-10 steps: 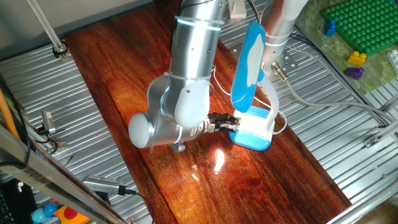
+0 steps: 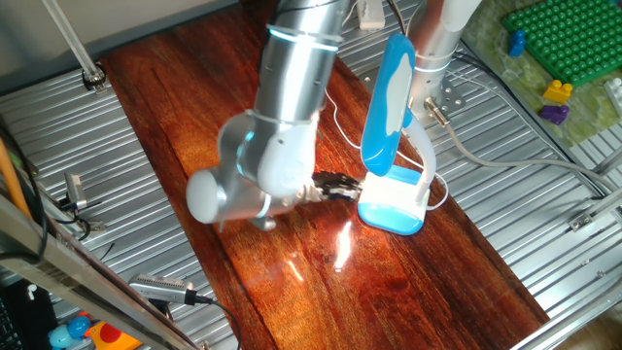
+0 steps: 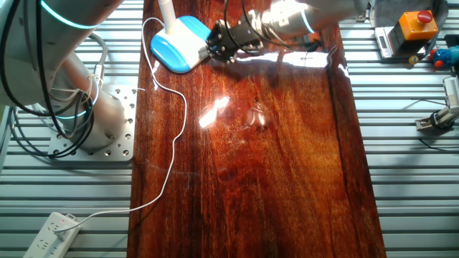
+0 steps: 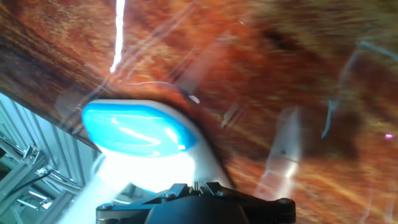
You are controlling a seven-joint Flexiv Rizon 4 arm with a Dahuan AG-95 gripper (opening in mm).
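A blue and white desk lamp stands upright on the brown wooden table, its long head (image 2: 387,107) raised above its base (image 2: 392,219). In exterior view 2 the lamp's base (image 3: 172,56) shows, with only the lower part of its stem. My gripper (image 2: 358,188) is at the base's side, its tips very near the white top; whether they touch it I cannot tell. Across the lower edge of the wrist view, the gripper looks shut, with nothing visible between its fingers. The blue front of the lamp base (image 4: 140,127) lies just ahead and to the left.
A white cable (image 3: 177,136) runs from the lamp across the table to a power strip (image 3: 50,236). The wooden table (image 3: 251,193) is otherwise bare, with wide free room. Off the table are a green brick plate (image 2: 573,39) and an emergency-stop box (image 3: 414,32).
The arm shifted slightly left; the gripper is now a little left of where it was. The lamp has not visibly moved.
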